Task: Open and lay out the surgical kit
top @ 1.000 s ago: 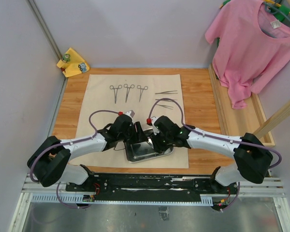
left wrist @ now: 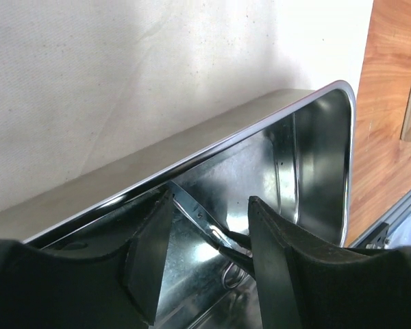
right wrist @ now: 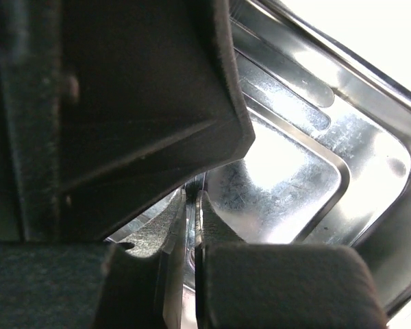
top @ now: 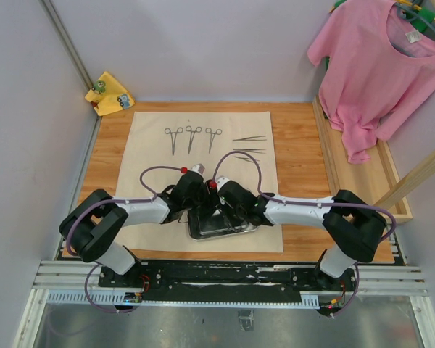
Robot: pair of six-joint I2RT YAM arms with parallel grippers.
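The metal tray (top: 203, 230) lies at the front middle of the cream cloth (top: 145, 138). Inside, the left wrist view shows a slim steel instrument (left wrist: 189, 208) slanting away from the wall, with a finger ring below. My left gripper is over it, fingers apart on either side. In the right wrist view my right gripper reaches down into the tray, fingertips close together at the instrument; whether they grip it is unclear. A large dark gripper body hides much of that view.
Three scissor-like clamps (top: 193, 134) and several tweezers (top: 249, 138) lie in rows at the back of the cloth. A wooden rack with a pink shirt (top: 370, 72) stands at right, a yellow cloth (top: 110, 93) at back left.
My right arm has moved leftward toward the tray's middle, closer to my left gripper. The left arm has shifted slightly right.
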